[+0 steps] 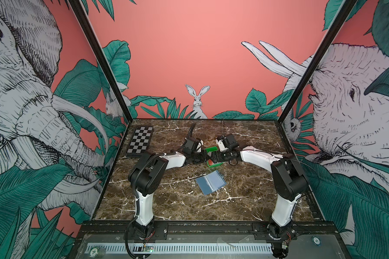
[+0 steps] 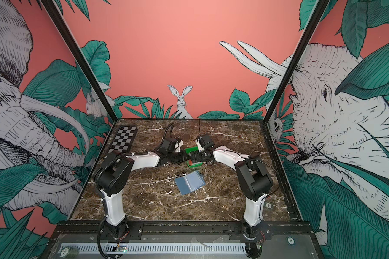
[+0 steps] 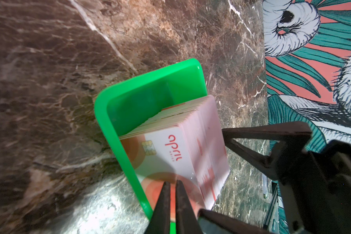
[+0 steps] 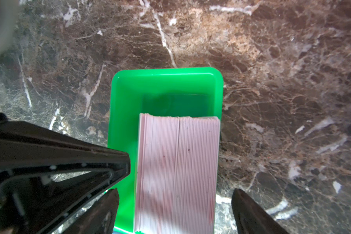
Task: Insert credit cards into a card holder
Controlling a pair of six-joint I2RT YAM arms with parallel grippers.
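Note:
A tight stack of white and orange cards [image 3: 200, 152] stands on edge in a green tray [image 3: 148, 80]. In the right wrist view the pinkish card edges [image 4: 179, 167] face up. My left gripper has its tips together in front of the "april" card face, with no card clearly visible between them. The right wrist view shows these tips left of the stack. My right gripper is open, its fingers [image 4: 243, 206] spread either side of the stack. A blue card holder [image 1: 211, 182] lies spread flat in front of the tray.
A black-and-white checkered board [image 1: 140, 139] lies at the table's back left. Both grippers crowd close together over the tray [image 2: 194, 164]. Bare marble surrounds the holder, with free room in front and to both sides.

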